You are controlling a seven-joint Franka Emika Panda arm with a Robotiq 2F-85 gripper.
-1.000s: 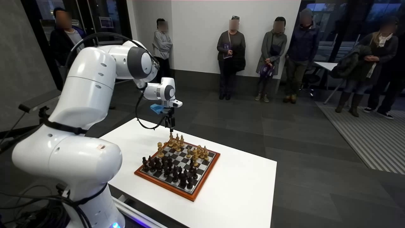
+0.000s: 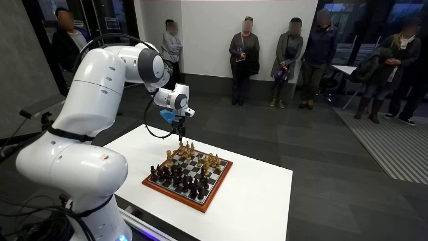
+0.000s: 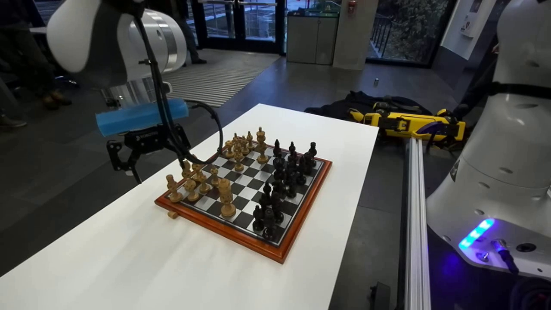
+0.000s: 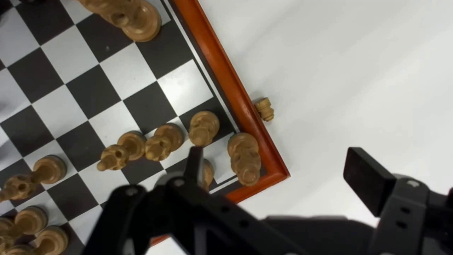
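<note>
Tan and black chess pieces stand on a wooden-framed chessboard [image 2: 217, 184] on a white table. My gripper is open, nothing between its fingers, above the board's corner on the tan side. One finger [image 4: 195, 165] overlaps tan pieces in the wrist view and partly hides one; the other is over bare table. A tan piece [image 4: 245, 159] stands in that corner. Just outside the frame, a small tan piece [image 4: 265, 109] lies on the table against the edge, also seen in exterior view 2 [image 3: 172, 214]. Black pieces [image 3: 292, 170] crowd the opposite side.
Other tan pieces [image 4: 163, 142] stand close together near the corner. A taller tan piece [image 3: 227, 199] stands by the board's edge. Bare white table [image 3: 129, 258] surrounds the board. Several people stand back by the walls, away from the table.
In exterior view 1, the arm and gripper have shifted slightly to the right and a little lower. The board and pieces look unmoved.
</note>
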